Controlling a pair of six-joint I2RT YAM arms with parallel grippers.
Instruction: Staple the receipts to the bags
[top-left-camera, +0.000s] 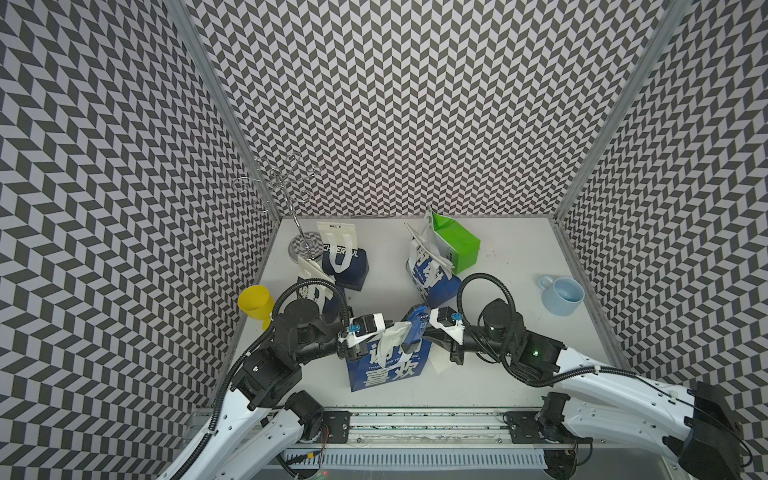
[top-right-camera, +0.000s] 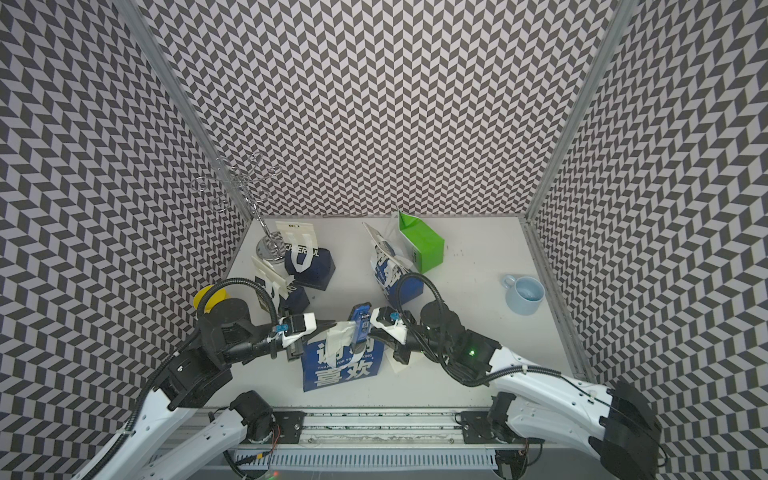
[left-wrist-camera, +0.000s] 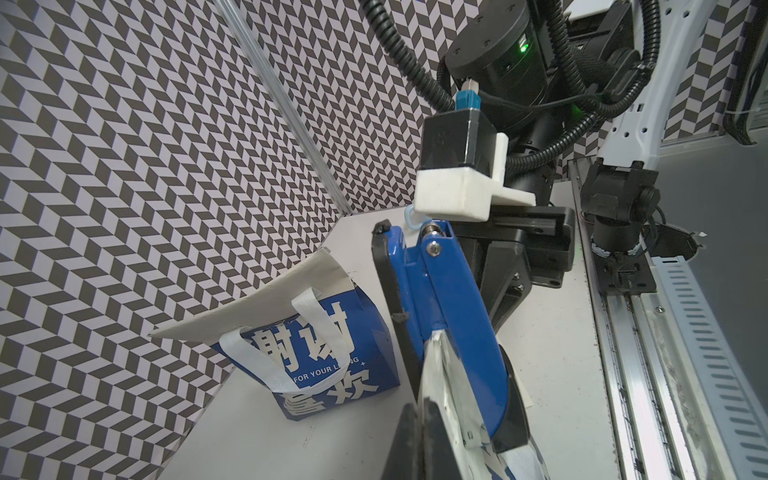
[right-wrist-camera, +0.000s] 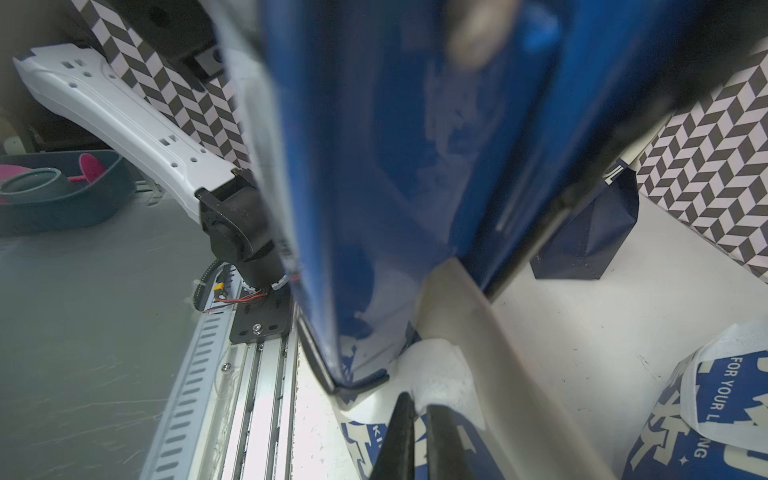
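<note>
Near the front middle stands the blue-and-white printed bag (top-left-camera: 388, 369). A blue stapler (left-wrist-camera: 456, 304) rises steeply over its pale top edge (left-wrist-camera: 448, 392), which lies between the stapler's two arms. At that edge my left gripper is shut, its tips meeting the thin pale material. My right gripper is beside the stapler from the other side; its fingertips are together and nothing shows between them. The stapler's body fills much of the right wrist view and hides part of the contact. A pale slip of paper (top-left-camera: 438, 360), possibly a receipt, lies right of the bag.
Behind stand another blue-and-white bag (top-left-camera: 432, 272), a green bag (top-left-camera: 457, 244) and a navy bag (top-left-camera: 349, 268). A yellow cup (top-left-camera: 254, 301) and a metal rack (top-left-camera: 305, 246) are left. The blue mug (top-left-camera: 562, 296) stands right, with clear table around it.
</note>
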